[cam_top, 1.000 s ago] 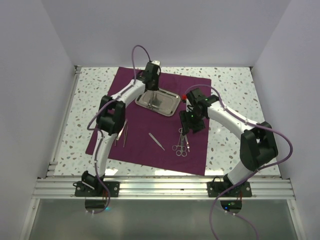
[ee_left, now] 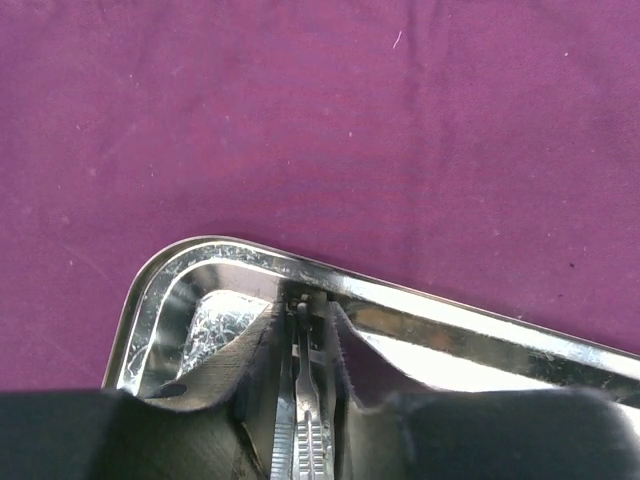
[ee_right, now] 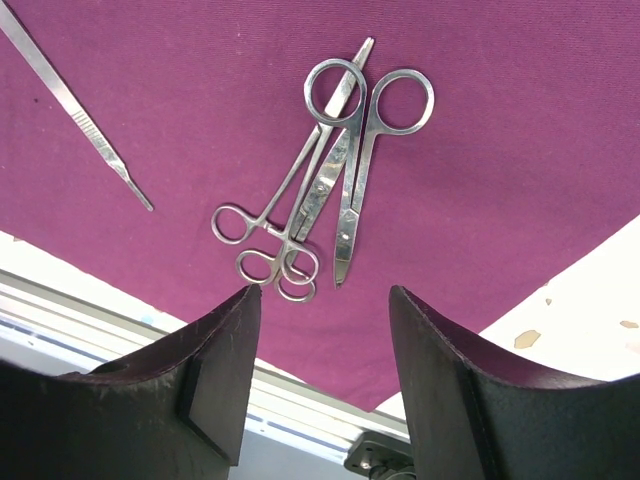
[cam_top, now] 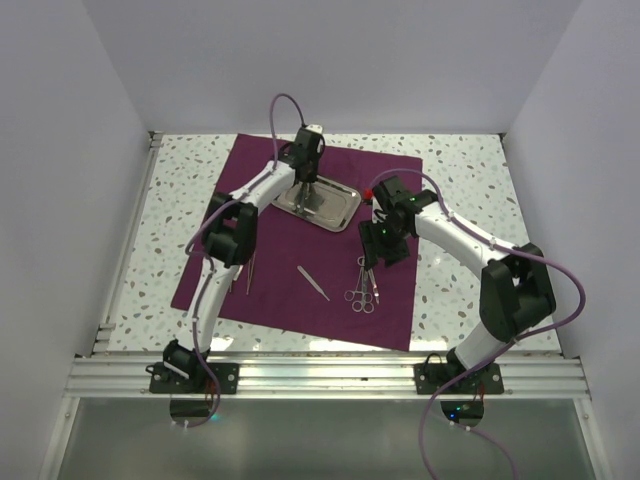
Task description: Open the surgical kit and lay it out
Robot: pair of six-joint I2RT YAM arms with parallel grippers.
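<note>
A shallow metal tray (cam_top: 335, 213) stands on the purple cloth at the back, with thin metal instruments (ee_left: 305, 420) inside near one end. My left gripper reaches over that end, partly open, its fingers on either side of the instruments. Whether they touch the metal is hard to see. Scissors (ee_right: 360, 165) and a ringed clamp (ee_right: 280, 220) lie crossed over each other on the cloth, with a flat instrument partly hidden among them. Above them my right gripper is open and empty. A slim scalpel-like handle (cam_top: 313, 282) lies alone mid-cloth.
More thin instruments (cam_top: 251, 270) lie on the cloth beside the left arm, which partly covers them. The speckled table (cam_top: 470, 180) is bare right of the cloth. Free cloth lies between the tray and the single handle.
The left gripper has shifted slightly right and lower in the top view, closer over the tray's end. The right arm and the laid-out instruments have stayed put.
</note>
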